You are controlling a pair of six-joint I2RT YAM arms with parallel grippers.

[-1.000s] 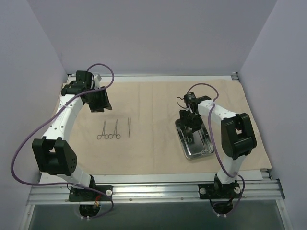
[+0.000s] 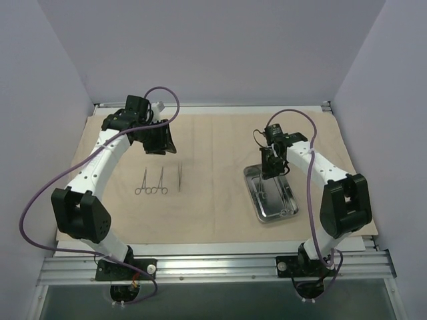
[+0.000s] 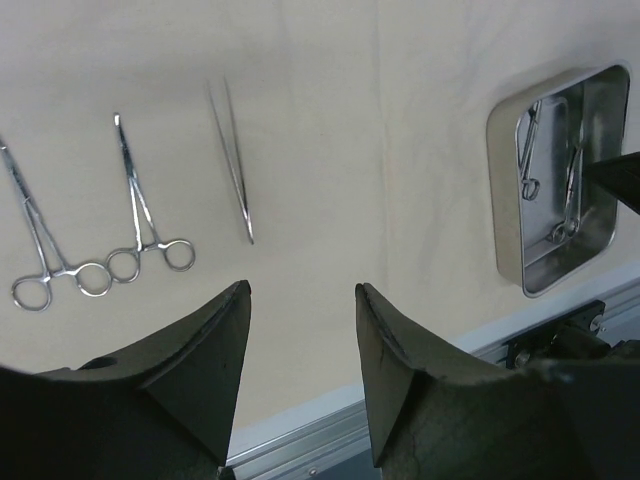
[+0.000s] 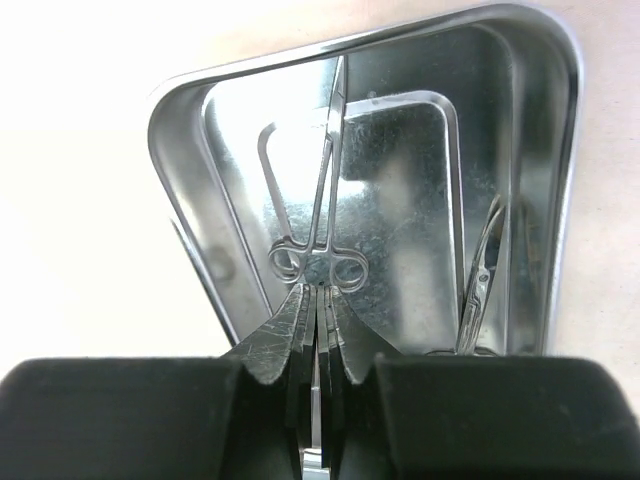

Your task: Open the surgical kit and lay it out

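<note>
Two ring-handled instruments, the left (image 3: 40, 240) and right (image 3: 138, 205), lie beside tweezers (image 3: 236, 165) on the cloth. My left gripper hangs above them, fingers apart and empty. The steel tray (image 2: 267, 215) on the right holds clamps (image 4: 330, 200) and another instrument (image 4: 480, 280) at its side. My right gripper is over the tray with fingertips closed together; a narrow metal piece shows between or below them, though I cannot tell clearly whether it is held.
The beige cloth (image 2: 213, 200) covers the table, clear in the middle between the laid-out instruments and the tray. Walls stand on both sides, and metal rails run along the front edge.
My left gripper has moved right, toward the tweezers. The right arm has shifted right and its gripper is higher in the top view, uncovering more of the tray.
</note>
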